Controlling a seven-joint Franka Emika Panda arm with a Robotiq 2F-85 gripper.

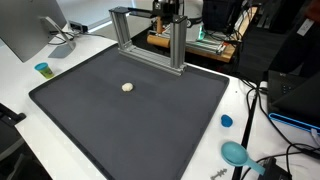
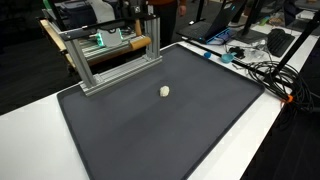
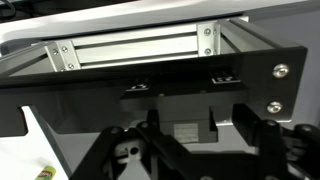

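Note:
In the wrist view, my gripper sits at the black front of an aluminium-framed rack. Its dark fingers stand apart, with a pale grey patch showing in the gap. A black block lies across the fingertips; contact with it is hard to make out, dark against dark. In exterior view 1 the rack stands at the back of the mat, and in exterior view 2 the same rack is at the upper left. A small cream-coloured round piece rests on the dark mat.
Beyond the mat lie a turquoise ladle-like item, a blue round piece and a teal-and-yellow cup. Cables clutter the table's far right in exterior view 2. Most of the mat is bare.

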